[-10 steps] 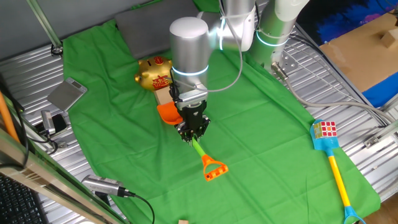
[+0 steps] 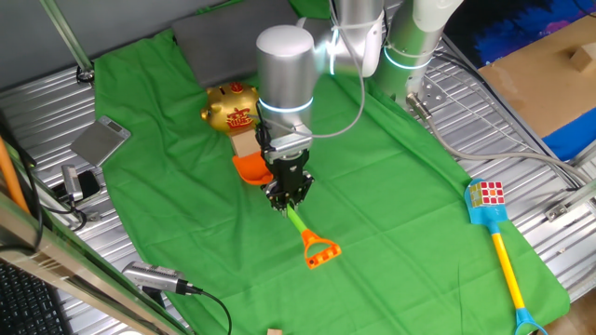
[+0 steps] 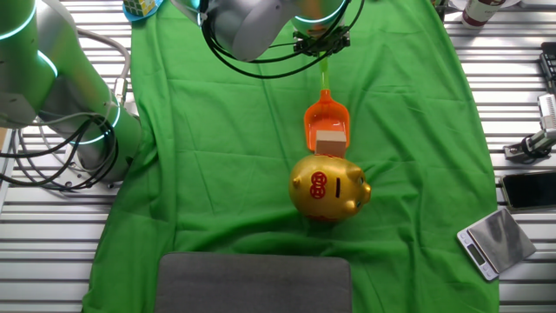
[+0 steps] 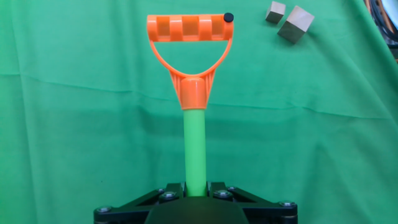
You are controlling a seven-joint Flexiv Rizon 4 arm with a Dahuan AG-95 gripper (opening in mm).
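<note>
My gripper [image 2: 289, 203] is shut on the green shaft [image 4: 195, 149] of a toy shovel, with its black fingers close on both sides of it in the wrist view. The shovel's orange D-shaped handle [image 4: 193, 90] points away from the fingers. On the other side, its orange scoop [image 3: 327, 116] lies over the green cloth. A wooden block [image 3: 330, 142] sits at the scoop's front edge, right by a golden piggy bank [image 3: 326, 189]. Whether the block rests in the scoop or against it, I cannot tell.
A dark grey pad [image 3: 254, 283] lies beyond the piggy bank. Two wooden blocks, one small [image 4: 275, 12] and one larger [image 4: 296, 25], lie past the handle. A blue-and-yellow shovel [image 2: 506, 265] bears a Rubik's cube [image 2: 486, 194]. A scale [image 3: 496, 243] lies partly on the cloth, at its edge. Bare cloth flanks the shaft.
The orange shovel and my gripper have shifted very slightly toward the piggy bank. The piggy bank has tilted back slightly, away from the scoop, while the scale and the blue-and-yellow shovel look unmoved.
</note>
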